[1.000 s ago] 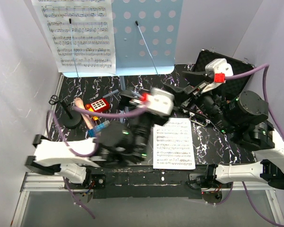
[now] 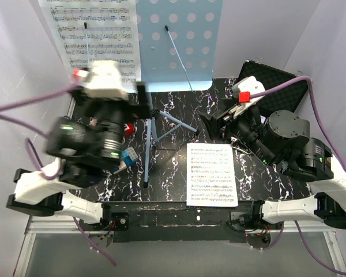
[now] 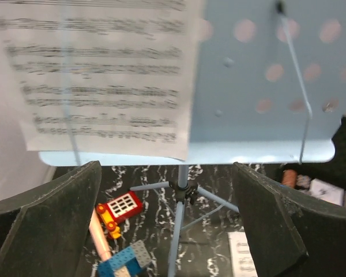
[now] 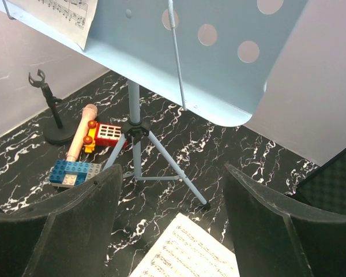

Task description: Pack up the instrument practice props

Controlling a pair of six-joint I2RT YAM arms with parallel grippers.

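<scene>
The light-blue music stand [image 2: 179, 52] holds a music sheet [image 2: 92, 46] on its left half, with wire clips over the panel. My left gripper is open, facing the stand's lower edge and the sheet. My right gripper is open, below and right of the stand, above a loose sheet [image 2: 210, 173]. A pink microphone [image 4: 81, 130], a black microphone holder [image 4: 56, 130], a red toy [image 4: 108, 134] and a blue brick block [image 4: 69, 173] lie left of the tripod [image 4: 164, 156].
An open black foam-lined case [image 4: 328, 182] stands at the back right with small items in it. Walls bound the table at left, right and back. Bare marble [image 4: 225, 150] shows around the tripod's right leg.
My left arm swung left from the centre and up toward the stand, blurred. My right arm shifted slightly left and down in the top view.
</scene>
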